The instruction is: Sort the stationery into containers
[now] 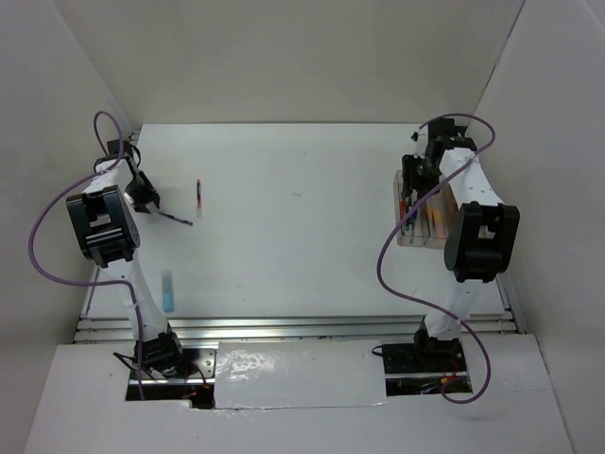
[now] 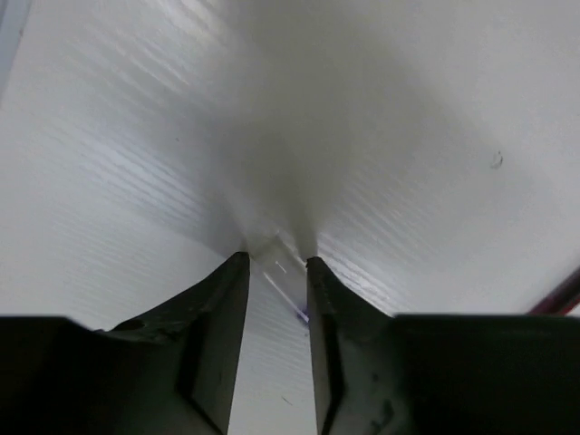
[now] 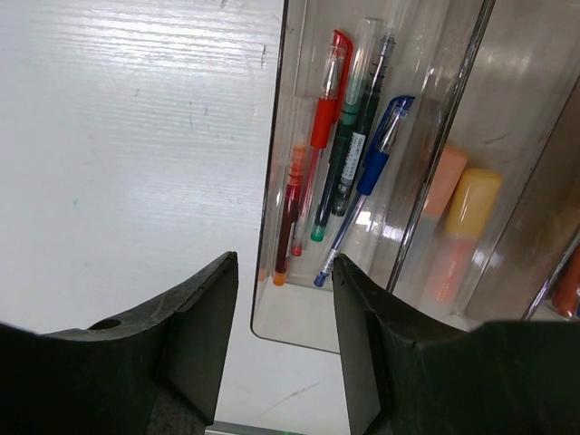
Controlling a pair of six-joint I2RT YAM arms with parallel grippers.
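Note:
My left gripper is at a dark pen [image 1: 177, 218] on the left of the table, its fingers either side of the pen's clear end [image 2: 279, 269]; whether they grip it I cannot tell. A red-and-dark pen [image 1: 198, 197] lies to its right, a light-blue item [image 1: 167, 290] nearer the front. My right gripper is open over the clear divided container [image 3: 261, 227]. Its left compartment holds several pens, including red [image 3: 323, 122] and blue [image 3: 374, 167] ones; the middle holds orange [image 3: 444, 181] and yellow [image 3: 473, 204] items.
The middle of the white table [image 1: 293, 236] is clear. Walls stand at the back and both sides, with a metal rail [image 1: 293, 324] along the front edge.

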